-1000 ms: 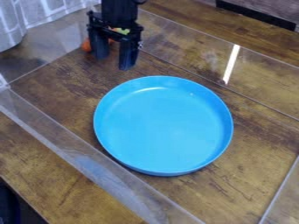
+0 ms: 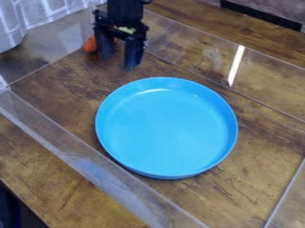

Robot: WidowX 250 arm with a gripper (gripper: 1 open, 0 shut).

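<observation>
My black gripper [image 2: 118, 53] hangs at the top centre-left, pointing down, its two fingers apart. An orange object [image 2: 89, 44] sits at its left, partly hidden by it, and a small yellowish object [image 2: 127, 30] shows behind it. Whether either touches the gripper is unclear. A large empty blue plate [image 2: 166, 126] lies in the middle, in front of the gripper.
The wooden table [image 2: 71, 178] has clear room left of the plate and to its right. Transparent edging runs along the left and right sides, and crumpled pale material [image 2: 24, 22] is at the top left.
The gripper has shifted very slightly; the plate is unchanged.
</observation>
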